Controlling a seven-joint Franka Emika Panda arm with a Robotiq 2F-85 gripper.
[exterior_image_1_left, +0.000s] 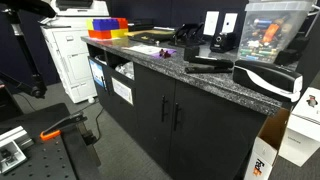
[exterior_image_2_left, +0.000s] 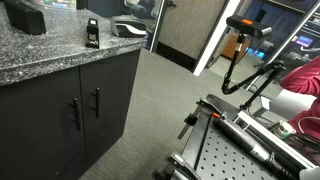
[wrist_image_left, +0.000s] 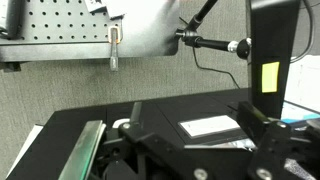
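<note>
At the bottom of the wrist view my gripper spreads its fingers (wrist_image_left: 84, 148) wide apart, with nothing between the tips. It hangs above grey carpet (wrist_image_left: 130, 85) and the dark cabinet. Along the top of that view runs the black perforated table (wrist_image_left: 70, 22), with an orange-handled clamp (wrist_image_left: 114, 48) on its edge. Neither exterior view shows the gripper clearly.
The speckled counter (exterior_image_1_left: 205, 80) carries colored bins (exterior_image_1_left: 103, 28), a clear tub of small items (exterior_image_1_left: 268, 38) and several black devices. Below are black cabinet doors (exterior_image_1_left: 155, 105). Open cardboard boxes (exterior_image_1_left: 264, 150) stand at right. Carpet (exterior_image_2_left: 160, 100) separates cabinet and table.
</note>
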